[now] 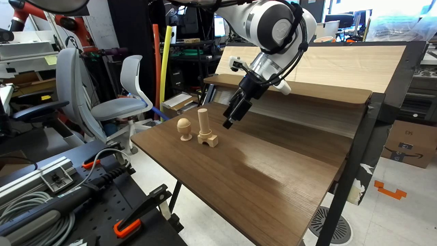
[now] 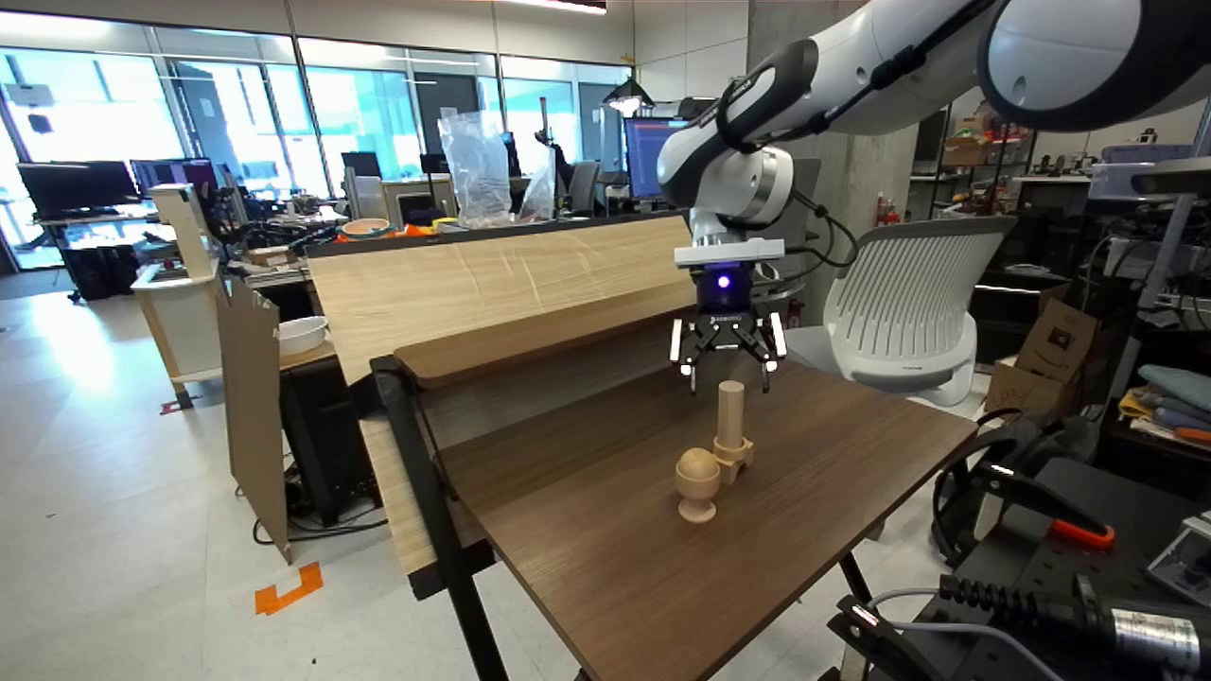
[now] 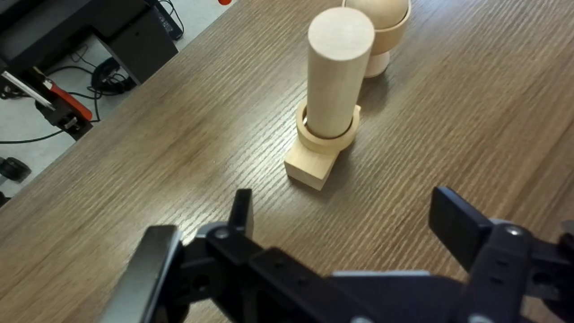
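Observation:
A pale wooden cylinder [image 3: 337, 80] stands upright inside a wooden ring [image 3: 328, 143], which rests on a small arched block [image 3: 310, 164]. Close beside this stack sits a wooden cup [image 3: 388, 36] on a stem, with a rounded wooden ball or dome [image 3: 379, 10] in its top. Above the brown table [image 1: 262, 176], my gripper [image 2: 728, 386] hangs open and apart from the stack. Nothing lies between its two black fingers in the wrist view, where the gripper has only bare tabletop under it.
A raised shelf [image 1: 295, 88] runs along the back of the table. Most of the tabletop is bare. Past the table's edge stands a black cart [image 1: 118, 192] with clamps and cables. A grey chair [image 2: 908, 301] is close to another edge.

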